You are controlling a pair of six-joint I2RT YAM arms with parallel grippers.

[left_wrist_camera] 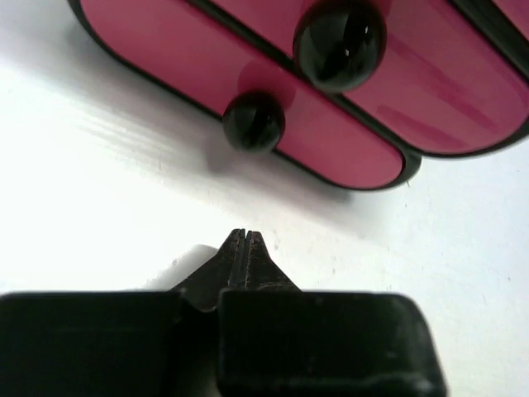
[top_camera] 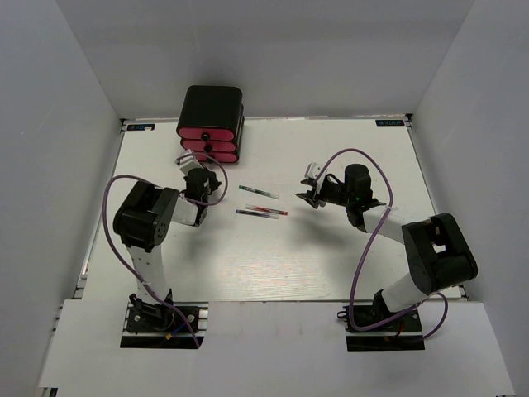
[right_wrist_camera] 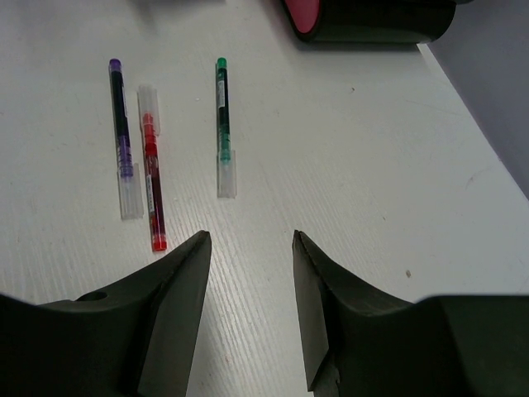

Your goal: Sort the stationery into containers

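A black drawer box (top_camera: 212,106) with pink drawer fronts stands at the back left of the table. In the left wrist view its lowest drawer (left_wrist_camera: 178,62) is closed, and the round black knob (left_wrist_camera: 254,121) lies beyond my fingertips with a gap of white table between. My left gripper is shut, its tips together and empty. Three capped pens lie on the table: purple (right_wrist_camera: 122,132), red (right_wrist_camera: 153,178) and green (right_wrist_camera: 223,124). My right gripper stands open to the right of them, nothing between its fingers.
A larger knob (left_wrist_camera: 340,44) juts out from the drawer above. Bare table (top_camera: 273,256) stretches across the front and right. Grey walls (top_camera: 264,54) close off the back and sides.
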